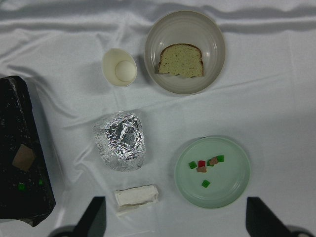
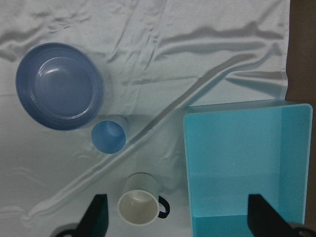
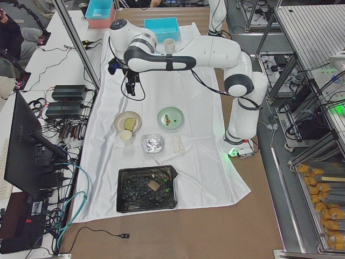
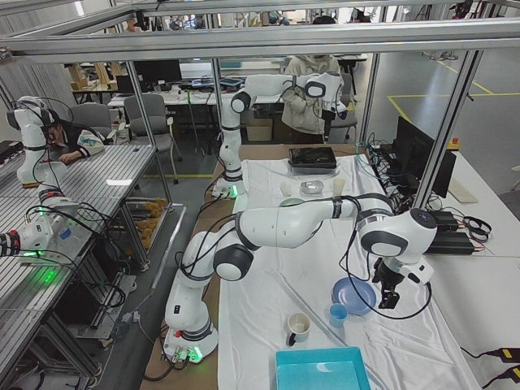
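Note:
My left gripper hangs open over a beige plate [image 1: 210,64] with a bread slice [image 1: 180,60], a cream cup [image 1: 118,69], a crumpled foil item [image 1: 120,140], a white folded item [image 1: 136,195], a green plate [image 1: 212,190] with small coloured pieces and a black lined tray [image 1: 17,192]. My right gripper stands open above the other end: a blue plate [image 2: 59,89], blue cup [image 2: 108,136], white mug [image 2: 139,207] and turquoise bin [image 2: 232,158]. Both grippers are clear of the objects, nothing between their fingers.
A white cloth [image 3: 188,189] covers the table, with bare room between the plates and along the edges. A monitor [image 3: 27,145] and cables line one side; metal frame posts [image 4: 219,122] stand around the workspace.

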